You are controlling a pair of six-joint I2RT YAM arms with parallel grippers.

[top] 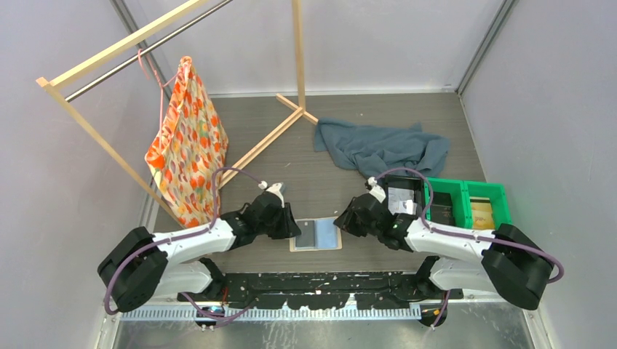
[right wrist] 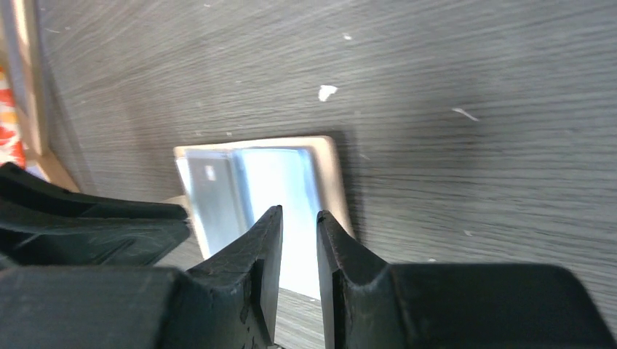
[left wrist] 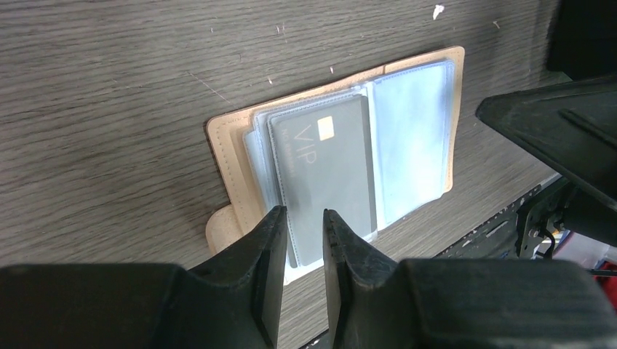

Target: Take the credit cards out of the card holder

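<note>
The card holder [top: 329, 233] lies open on the floor between the grippers, with grey VIP card [left wrist: 324, 174] in a clear left sleeve and a light blue sleeve [left wrist: 411, 138] at right. My left gripper is low over the left sleeve's edge, fingertips slightly apart at the card; I cannot tell whether anything is between them. My right gripper hangs at the holder's right side, over the blue sleeve's edge, its fingertips a short gap apart.
Green bins [top: 489, 193] and a black box stand at right. A grey cloth [top: 378, 149] lies behind. A wooden rack with an orange patterned bag [top: 185, 153] stands at left.
</note>
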